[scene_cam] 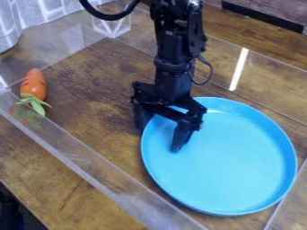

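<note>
A black robot gripper (164,128) hangs from the arm at the centre, low over the left rim of a large blue plate (222,166), its fingers spread open and reaching down at the rim. Whether anything dark sits between them is hard to tell. An orange toy carrot (32,85) with a green top lies at the far left, away from the gripper.
The wooden table (90,63) is mostly bare to the left and behind. Clear plastic walls edge the area at the lower left and upper left. A bright white streak shows on the clear plastic wall at the upper right.
</note>
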